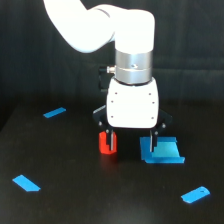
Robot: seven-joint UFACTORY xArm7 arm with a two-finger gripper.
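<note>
My white gripper (132, 141) hangs pointing down near the middle of the camera view. Its two fingers look wide apart, with mostly dark background between them. A small red object (107, 145) sits on the dark surface, partly covered by the finger on the image's left. Over to the right is a light blue square tray or box (163, 150) with a raised back. The other finger overlaps its left side in the image. Whether either finger touches anything cannot be told from this angle.
Blue strips lie flat on the dark surface: one at the front left (26, 184), one at the front right (195, 195) and one at the back left (54, 112). The front middle of the surface is bare. Behind everything hangs a dark backdrop.
</note>
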